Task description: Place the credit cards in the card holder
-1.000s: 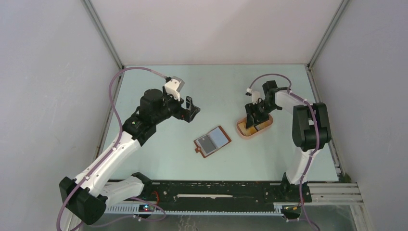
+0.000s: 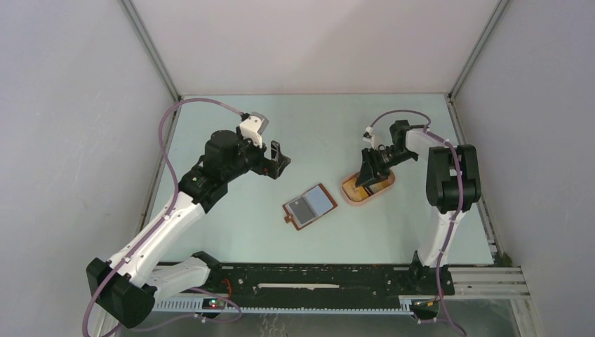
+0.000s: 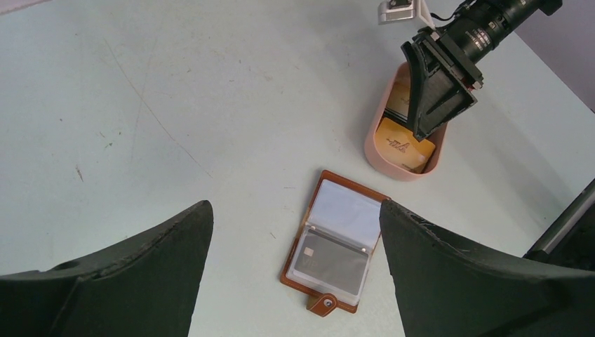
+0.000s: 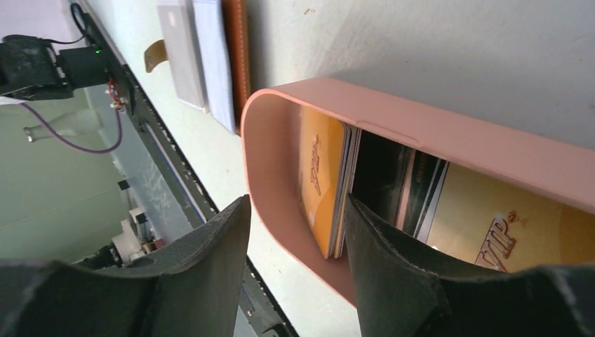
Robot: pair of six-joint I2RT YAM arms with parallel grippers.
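Observation:
In the top view the card holder [image 2: 309, 206], brown-edged with clear pockets, lies open and flat at mid-table. To its right a pink oval bin [image 2: 359, 203] contains several cards; an orange card [image 4: 321, 168] fronts a stack leaning near the bin's end in the right wrist view. My right gripper reaches into the bin with its fingers apart. The stack's edge shows beside the tip of one finger [image 4: 365, 232]; contact cannot be judged. Up and left of the holder, my left gripper [image 2: 281, 163] hangs open and empty.
Other cards, among them dark ones and a gold card [image 4: 512, 221], stand further along inside the bin. Its raised rim passes between my right fingers. The table is bare at the back and around the holder.
My right gripper has shifted a little, still over the bin. The bin has slid slightly left and toward the front. My left arm and the holder are still.

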